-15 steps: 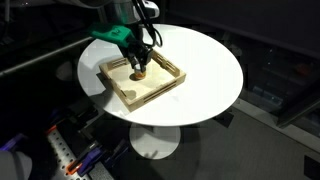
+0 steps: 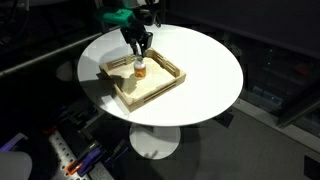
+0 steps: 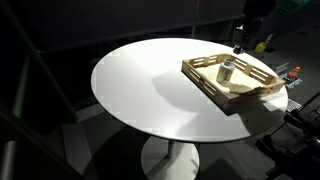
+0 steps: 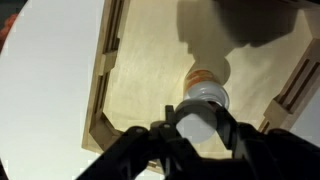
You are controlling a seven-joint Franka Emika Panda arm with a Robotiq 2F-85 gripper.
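A small bottle point(image 2: 140, 70) with an orange-brown band stands upright inside a shallow wooden tray. Exterior view 2 shows the same bottle point(image 3: 226, 72) with its pale label. Above it hangs my gripper, shut on a round white lid point(image 4: 195, 124) that sits between its dark fingers. From the wrist, the bottle point(image 4: 202, 76) appears below the lid, partly covered by it. In exterior view 2 a gap separates the gripper point(image 3: 238, 50) from the bottle; the lid is too small to make out there.
The wooden tray point(image 2: 152, 97) has low notched walls around the bottle and otherwise looks empty. It rests on a round white table point(image 2: 205, 68), with clear tabletop to its right in exterior view 1.
My gripper has risen and drawn back from the bottle. The bottle remains in the tray, now more plainly visible.
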